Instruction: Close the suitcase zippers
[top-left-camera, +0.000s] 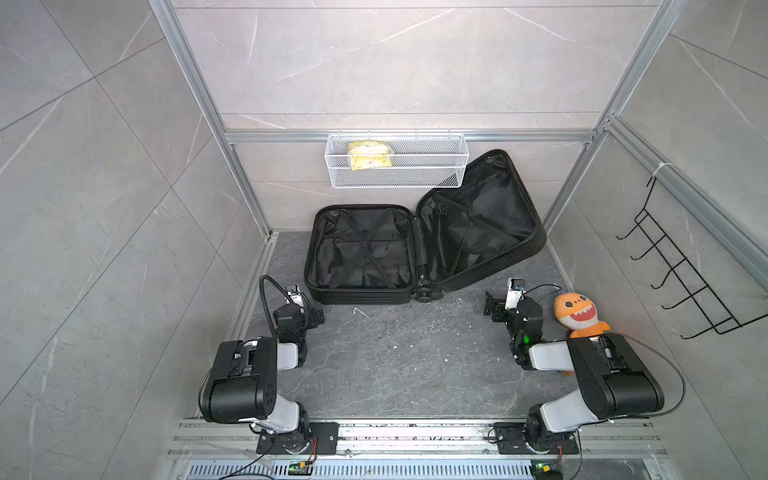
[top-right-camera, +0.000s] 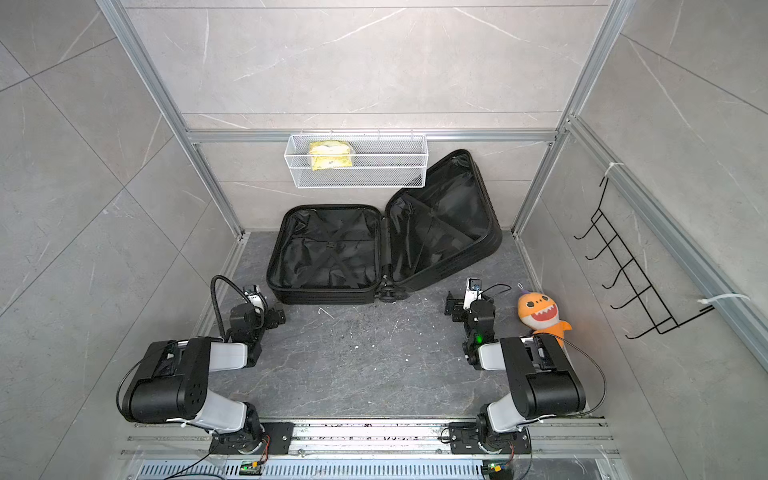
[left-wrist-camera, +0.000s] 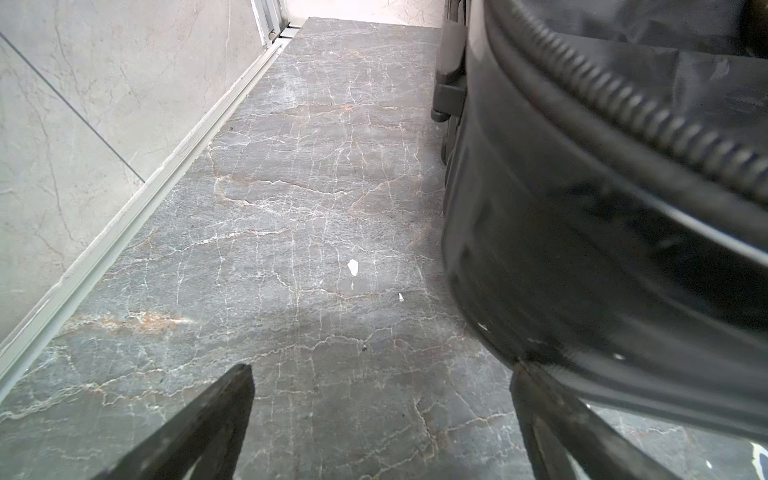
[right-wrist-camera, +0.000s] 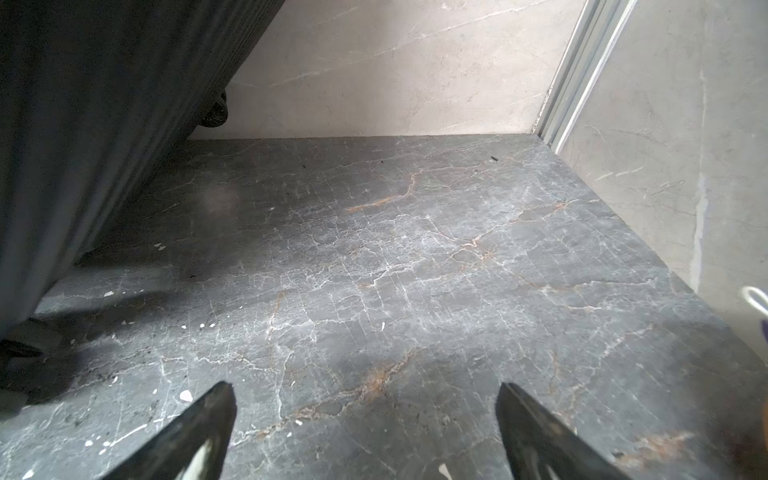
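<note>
A black suitcase lies open at the back, its left half (top-left-camera: 360, 248) flat on the floor and its right half (top-left-camera: 478, 220) tilted up toward the back wall. A black zipper track (left-wrist-camera: 640, 116) runs along the rim in the left wrist view. My left gripper stands open at floor level by the left half's front left corner, nothing between its fingers. My right gripper is also open and empty, just in front of the tilted half, whose dark side fills the upper left of the right wrist view. I cannot pick out the zipper pulls.
A white mesh basket (top-left-camera: 432, 172) with a yellow packet (top-left-camera: 368, 152) hangs on the back wall. An orange shark toy (top-right-camera: 544, 312) lies beside the right arm. A black hook rack (top-right-camera: 640, 280) hangs on the right wall. The front middle floor is clear.
</note>
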